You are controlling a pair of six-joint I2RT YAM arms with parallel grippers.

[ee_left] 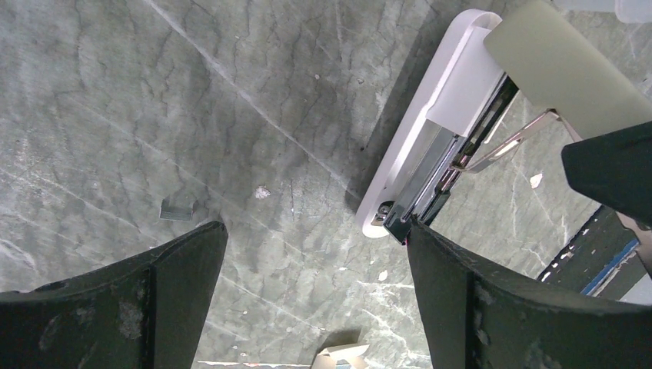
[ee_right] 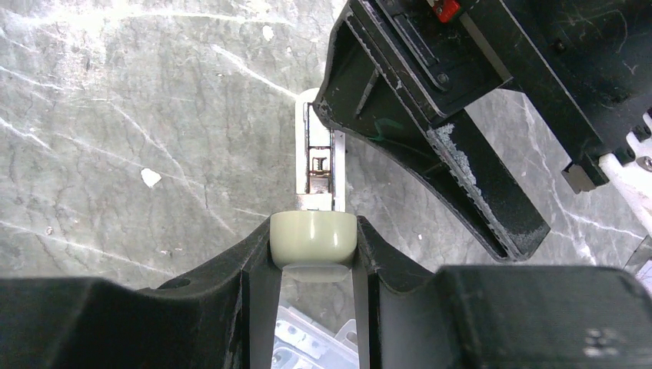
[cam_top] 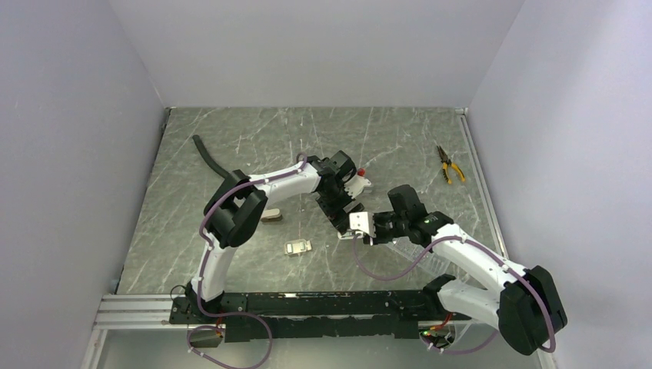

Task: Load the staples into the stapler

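The white stapler [ee_left: 411, 165] stands opened on the table, its beige lid [ee_left: 573, 65] tilted up from the base and a metal link between them. My right gripper is shut on the end of that lid. Beyond it in the right wrist view, the stapler's channel [ee_right: 319, 165] lies uncovered. My left gripper is open with nothing between its fingers; its right fingertip appears close to the stapler's front end in the left wrist view. A small shiny piece, seemingly a short staple strip [ee_left: 177, 209], lies on the table apart from the stapler.
A clear plastic case [ee_right: 307, 342] lies near the right gripper. In the top view, a small pale box [cam_top: 297, 247] and a beige block [cam_top: 271, 215] lie left of the stapler. Yellow-handled pliers [cam_top: 450, 164] lie far right. Both arms are close together.
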